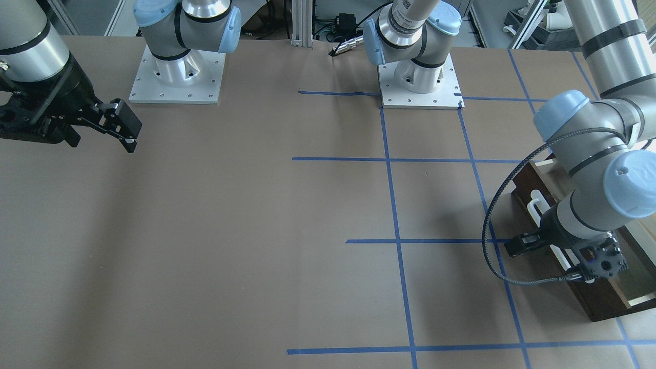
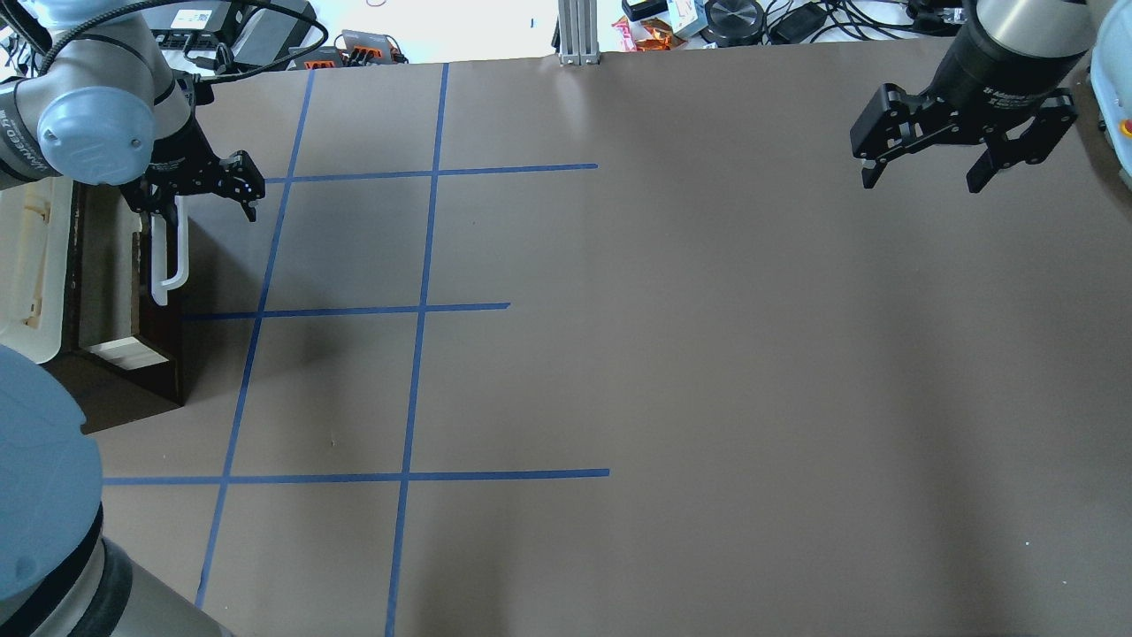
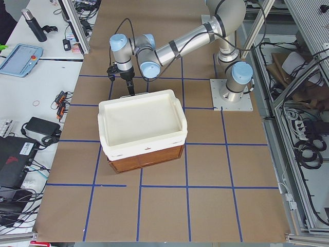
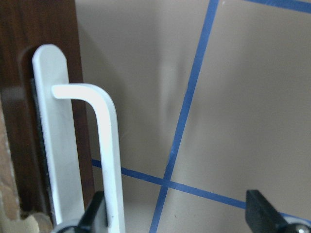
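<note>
My gripper (image 2: pixel 202 202) is at the drawer front of a dark wooden box (image 2: pixel 122 387), its fingers apart. In the left wrist view, the white handle (image 4: pixel 109 145) runs beside the left finger, and the right finger (image 4: pixel 257 208) stands over the taped floor. The drawer (image 2: pixel 106 287) is partly pulled out, its pale interior showing in the front and top views. A white tray (image 3: pixel 143 123) sits on top of the box. Whether the handle is in contact with the left finger is unclear.
A second gripper (image 2: pixel 960 159) hangs over the open floor at the top right of the top view. The middle of the taped tabletop (image 2: pixel 637 372) is otherwise clear. Cables and devices lie beyond the table's edge.
</note>
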